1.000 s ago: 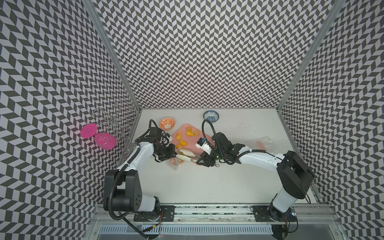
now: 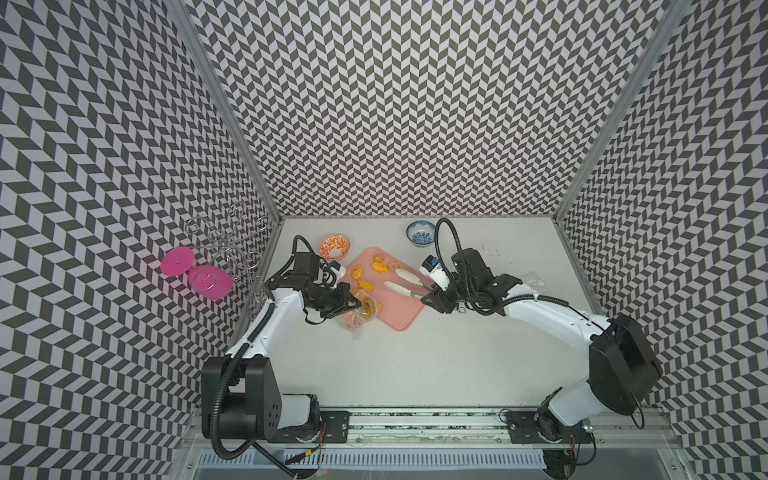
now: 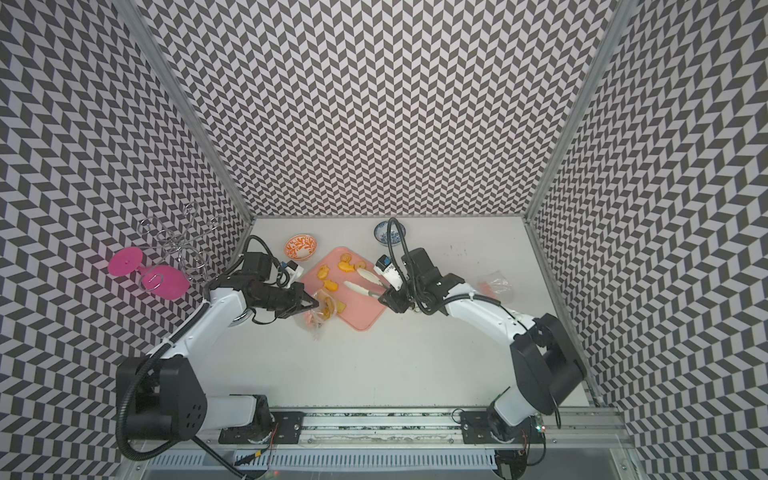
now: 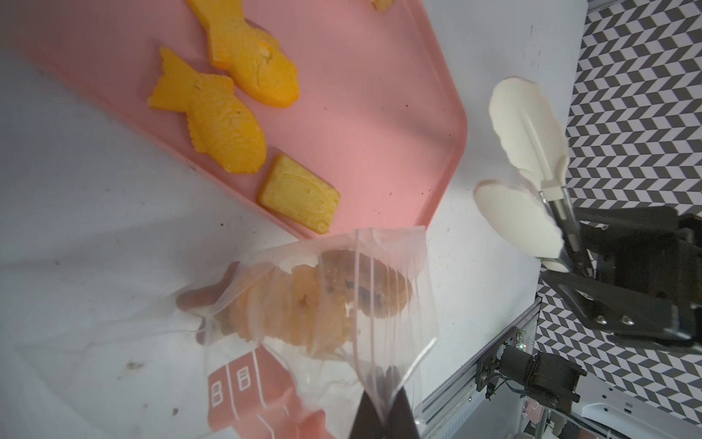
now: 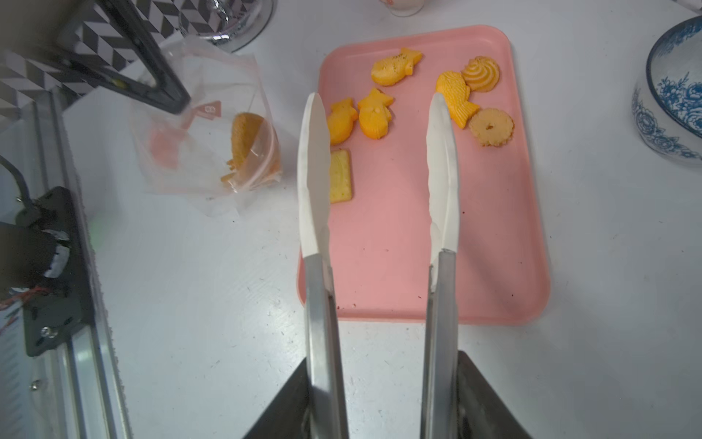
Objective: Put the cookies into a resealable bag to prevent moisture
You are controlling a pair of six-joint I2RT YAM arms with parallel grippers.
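Note:
My left gripper is shut on the rim of a clear resealable bag (image 4: 292, 351), which hangs with its film pleated upward. Inside the bag are cookies (image 4: 292, 300), blurred by the plastic. A pink tray (image 5: 486, 248) carries several orange fish-shaped cookies (image 5: 374, 117), a rectangular biscuit (image 5: 341, 175) and two round cookies, one of them a plain disc (image 5: 491, 127). White-tipped tongs (image 5: 444, 168) are held in my right gripper, its fingers part open around their metal arms. Above the tray the tong tips stand spread, with no cookie visible between them.
Behind the tray stand an orange-patterned bowl (image 2: 334, 246) and a blue-patterned bowl (image 2: 421, 233). Another clear bag (image 3: 496, 284) lies on the right, partly behind the right arm. A wire rack (image 2: 228, 240) with a pink goblet stands left. The front table is clear.
The right arm has drawn the tongs away from the bag's mouth, back and to the right over the tray. Their tips are wider apart. The left gripper has hardly moved.

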